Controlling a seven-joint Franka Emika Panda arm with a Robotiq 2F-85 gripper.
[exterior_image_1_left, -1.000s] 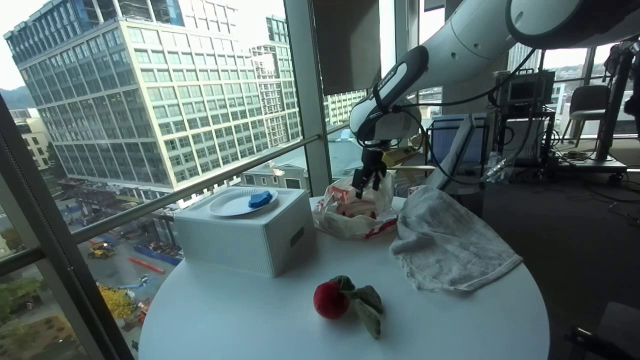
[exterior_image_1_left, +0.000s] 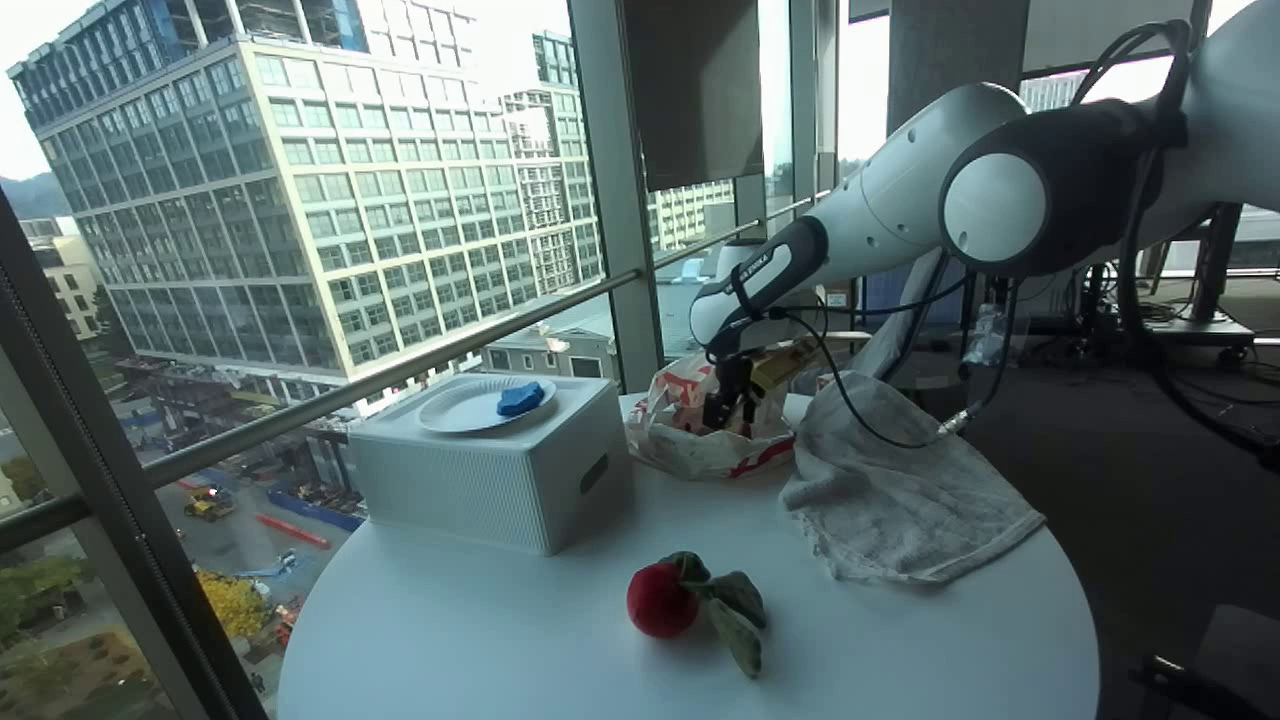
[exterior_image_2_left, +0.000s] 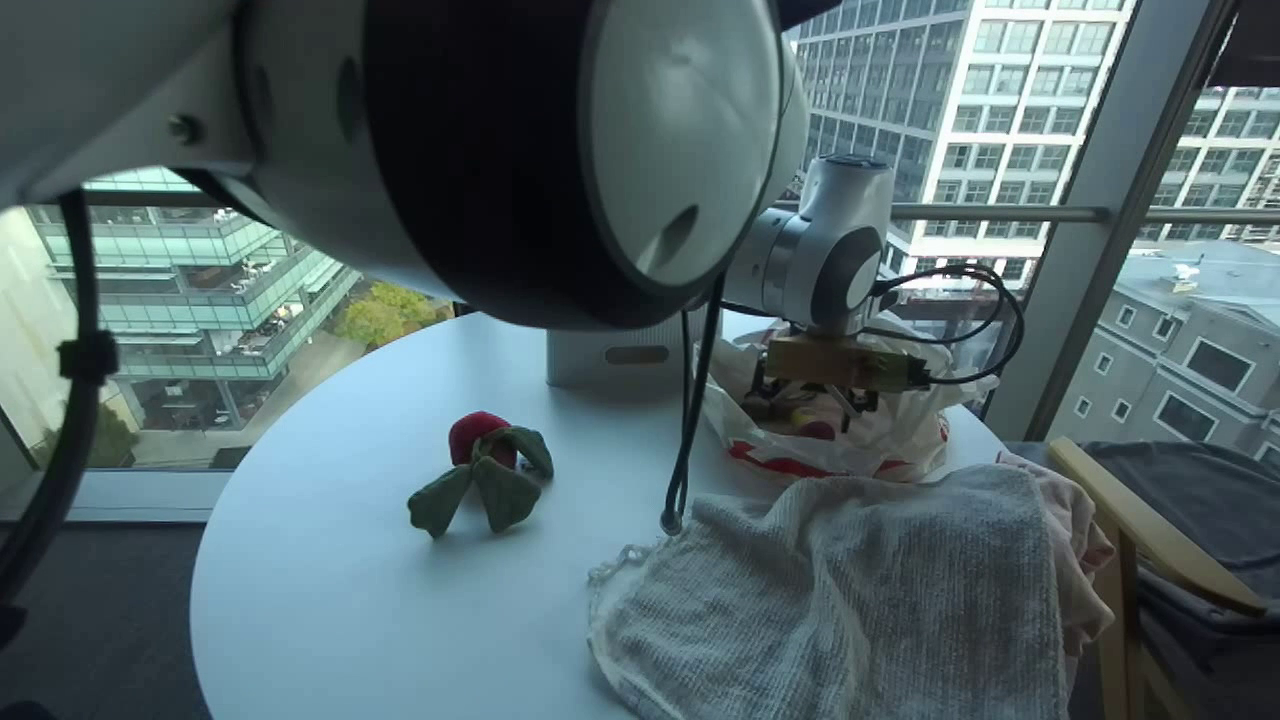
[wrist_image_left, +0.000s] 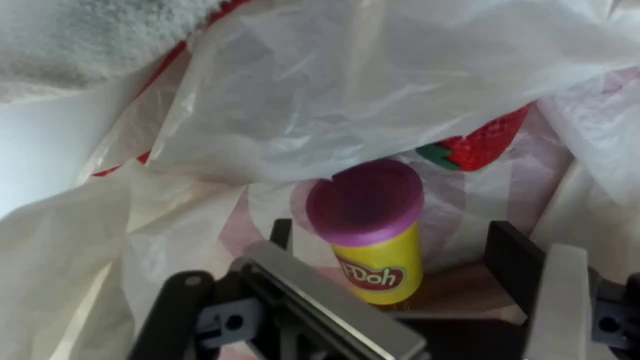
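Note:
A Play-Doh tub (wrist_image_left: 384, 270), yellow with a purple lid, stands slightly tilted inside the white plastic bag (wrist_image_left: 288, 108). My gripper is open, its fingers to either side of the tub in the wrist view, and nothing is clasped. In exterior view 1 the gripper (exterior_image_1_left: 732, 414) reaches down into the mouth of the bag (exterior_image_1_left: 708, 454). Beside the tub a red strawberry-like thing with a green leaf (wrist_image_left: 486, 144) shows partly from under a fold of plastic. Exterior view 2 has the tub mostly hidden by the gripper (exterior_image_2_left: 816, 408) and bag.
A grey towel (exterior_image_1_left: 912, 492) lies right of the bag. To its left stands a white box (exterior_image_1_left: 468, 480) bearing a paper plate (exterior_image_1_left: 450, 410) with a blue item (exterior_image_1_left: 519, 398). A red plush fruit with green leaves (exterior_image_1_left: 662, 600) rests near the front, with bare table around it.
The arm has come down, carrying my open gripper from above the bag into its opening. The bag, towel, box and plush fruit look unmoved.

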